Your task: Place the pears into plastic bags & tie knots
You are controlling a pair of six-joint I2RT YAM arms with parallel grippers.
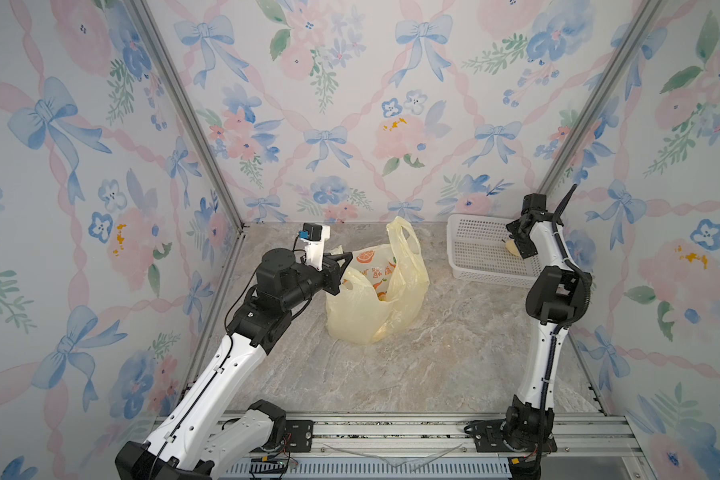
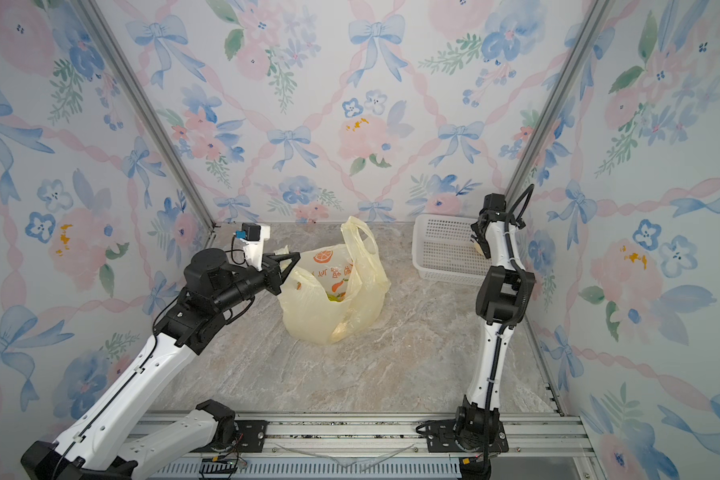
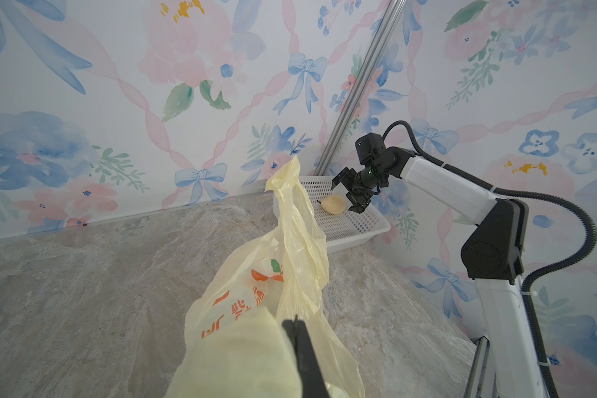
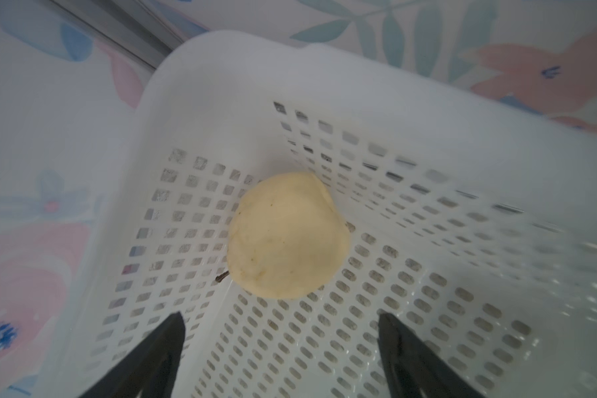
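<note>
A pale yellow pear lies in a corner of the white basket, its stem toward the basket wall. My right gripper is open above it, fingers apart and nothing between them. The pale yellow plastic bag stands on the table with its mouth open and its right handle upright. At the bag's left rim, my left gripper is shut, with thin film gathered at its fingers. Inside the bag a yellow-green patch shows; whether it is a pear is unclear.
Bare marbled table lies in front of the basket and between it and the bag. Patterned walls stand close behind and to the right of the basket. The right arm reaches along the right side.
</note>
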